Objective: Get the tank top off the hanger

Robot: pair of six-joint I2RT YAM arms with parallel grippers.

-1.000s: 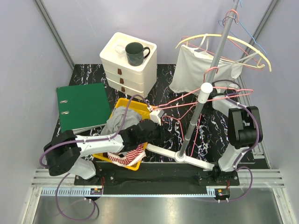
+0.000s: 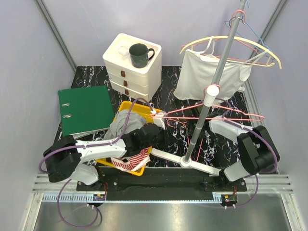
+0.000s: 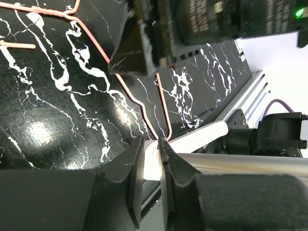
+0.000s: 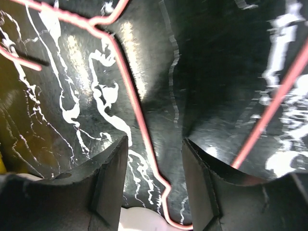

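A white tank top [image 2: 204, 74] hangs by its straps from the yellow hanger [image 2: 204, 40] at the back right of the rack. No tank top shows in either wrist view. My left gripper stands slightly open beside the crate, with a narrow gap and nothing seen gripped. Above its fingertips, the dark right gripper crosses the left wrist view. The right gripper is open over the dark table; a pink hanger wire [image 4: 139, 115] shows beyond the gap. In the top view, the pole and pink hangers [image 2: 236, 119] partly cover that gripper.
The rack's grey pole [image 2: 222, 62] and white foot [image 2: 204, 167] stand between the arms. A yellow crate [image 2: 139, 108] holds grey cloth and a striped cloth. Drawers [image 2: 122, 72] with a mug and a green binder [image 2: 84, 110] occupy the back left.
The right arm has come from beneath the tank top toward the front and left, near the pole. Pink hangers have swung round and now hang differently. The left arm looks almost still.
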